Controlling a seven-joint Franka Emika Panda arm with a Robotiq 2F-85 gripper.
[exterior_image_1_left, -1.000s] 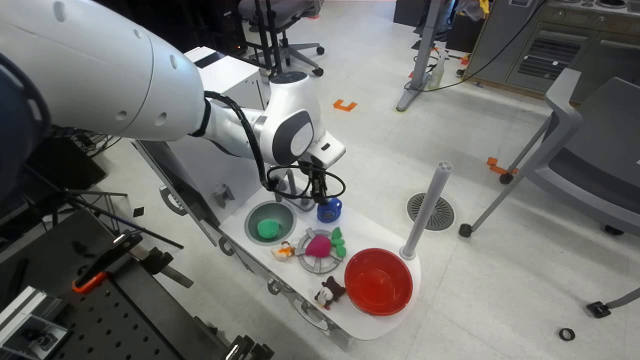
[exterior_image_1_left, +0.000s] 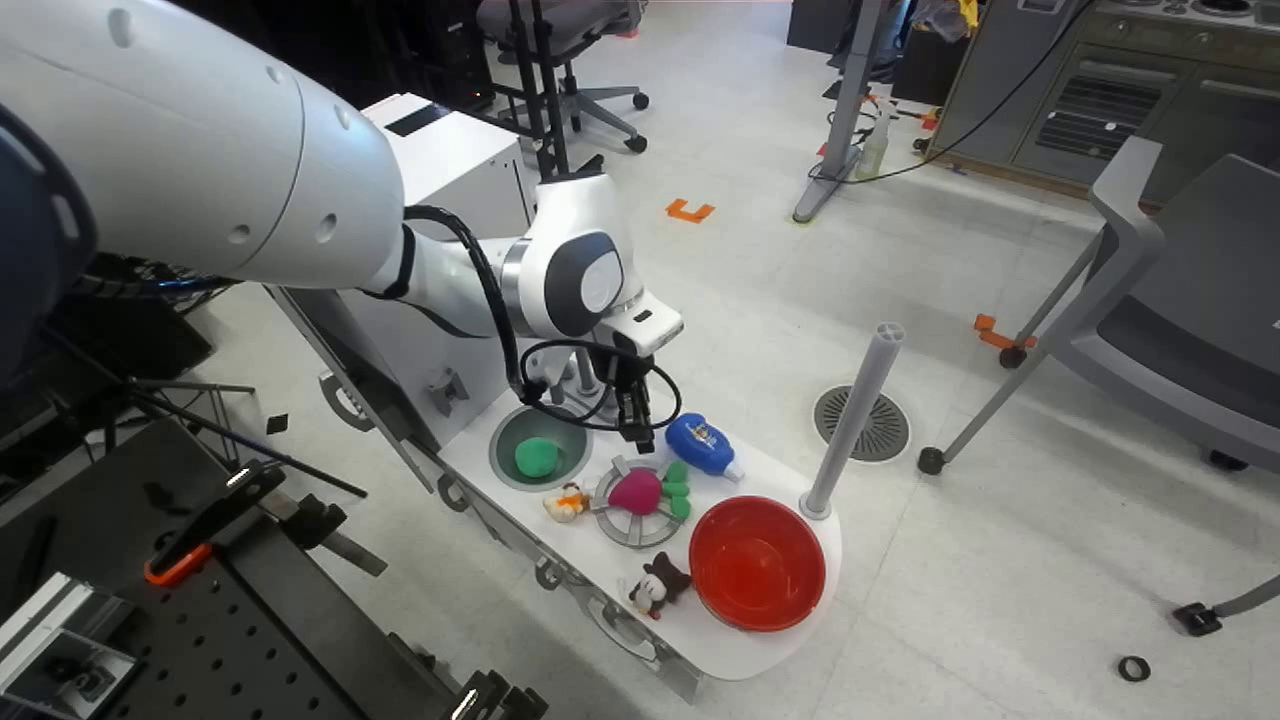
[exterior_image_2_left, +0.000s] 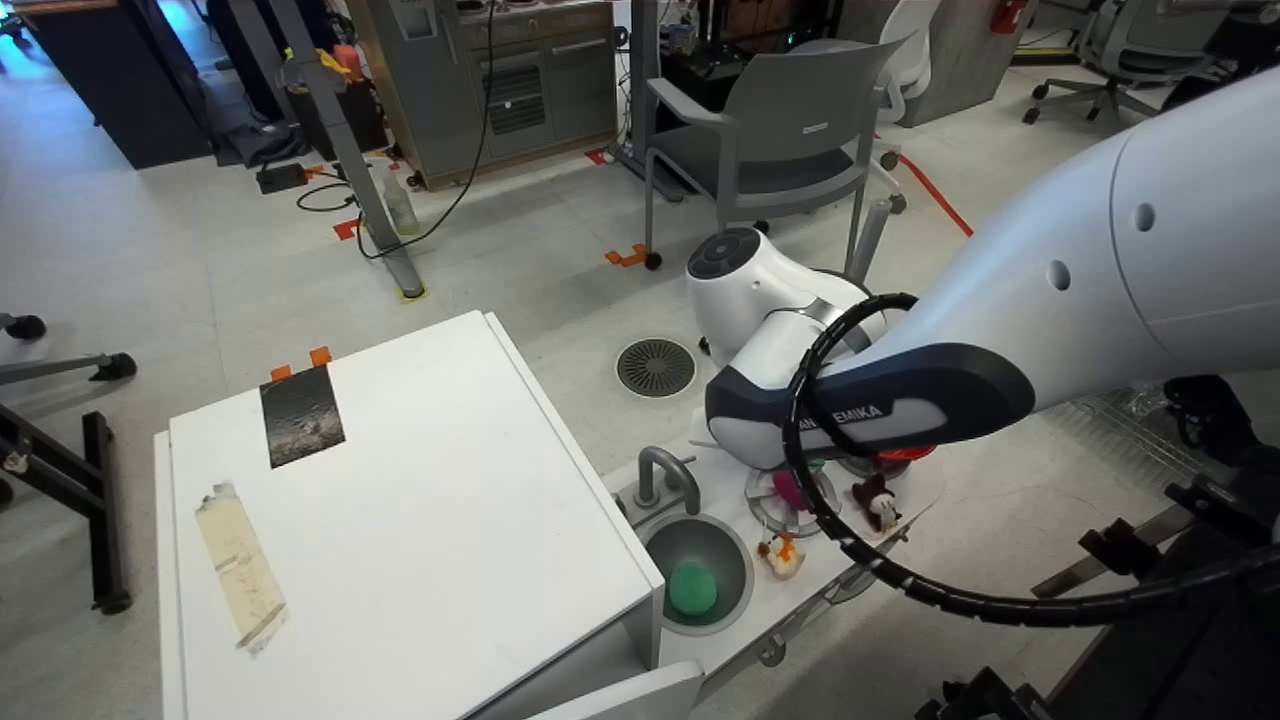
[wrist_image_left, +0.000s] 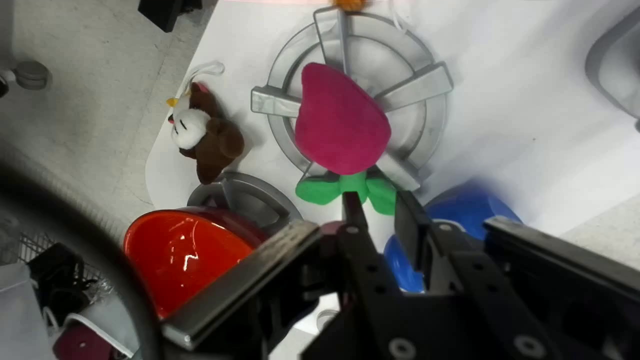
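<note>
A blue bottle (exterior_image_1_left: 704, 446) with pale markings lies on its side at the counter's far edge, to the right of my gripper (exterior_image_1_left: 637, 434). In the wrist view, my gripper is partly open with a gap between its fingertips. The blue bottle (wrist_image_left: 475, 210) shows behind and beside the right finger, partly hidden by it; no grip on it is visible. The magenta plush (wrist_image_left: 342, 123) with green leaves (wrist_image_left: 318, 190) rests on the grey burner ring (wrist_image_left: 435, 129), just ahead of the fingertips.
A red bowl (exterior_image_1_left: 758, 564) and a brown-and-white plush (exterior_image_1_left: 659, 586) occupy the counter's right part. A green object (exterior_image_1_left: 536, 456) sits inside the round sink (exterior_image_1_left: 509, 424). Near the burner lies an orange-and-white plush (exterior_image_1_left: 566, 503). A grey post (exterior_image_1_left: 852, 420) rises at the edge.
The blue bottle, upright by the faucet earlier, now lies on its side farther right. My gripper has come lower, and the wrist has tilted slightly.
</note>
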